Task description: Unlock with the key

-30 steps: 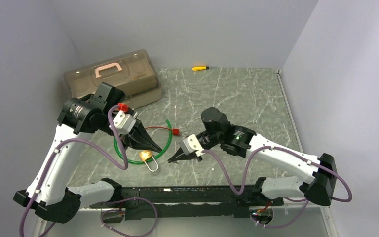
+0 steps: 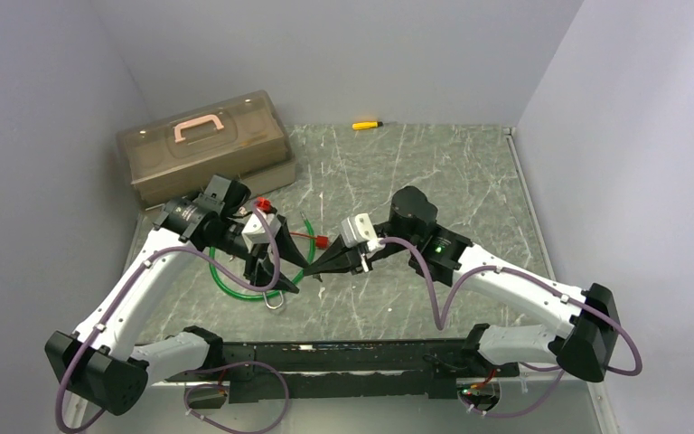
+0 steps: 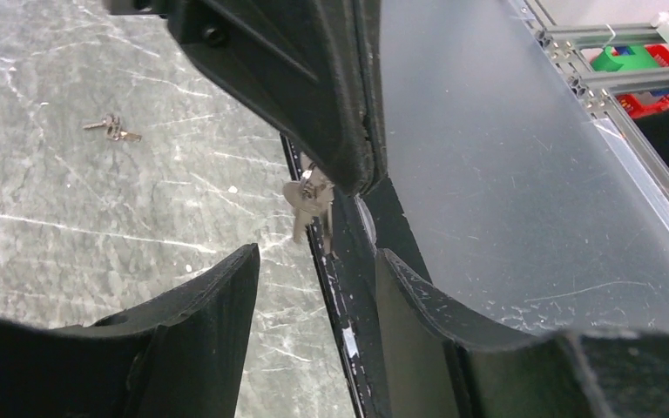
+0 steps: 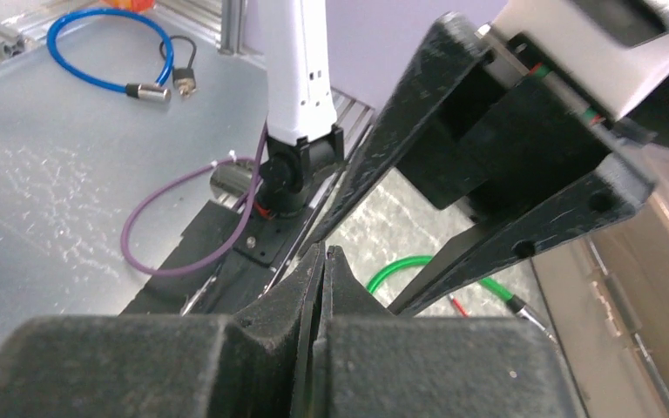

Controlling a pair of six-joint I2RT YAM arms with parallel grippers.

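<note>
A small cluster of keys (image 3: pixel 309 198) hangs at the tip of my right gripper (image 2: pixel 312 271) in the left wrist view. That gripper is shut; the right wrist view shows its fingers pressed together. My left gripper is open around the space just below the keys, with nothing clearly between its fingers. Another small set of keys (image 3: pixel 111 131) lies on the marble surface. In the top view, the padlock's shackle (image 2: pixel 274 299) shows below my left gripper, its body hidden.
A brown toolbox (image 2: pixel 208 154) stands at the back left. A green cable loop (image 2: pixel 226 287), a red item (image 2: pixel 321 241) and a yellow screwdriver (image 2: pixel 366 125) lie on the table. The back right of the table is clear.
My left gripper has turned and opened out toward my right gripper, covering the padlock's body. My right gripper has moved up and slightly left, so the two now meet closely.
</note>
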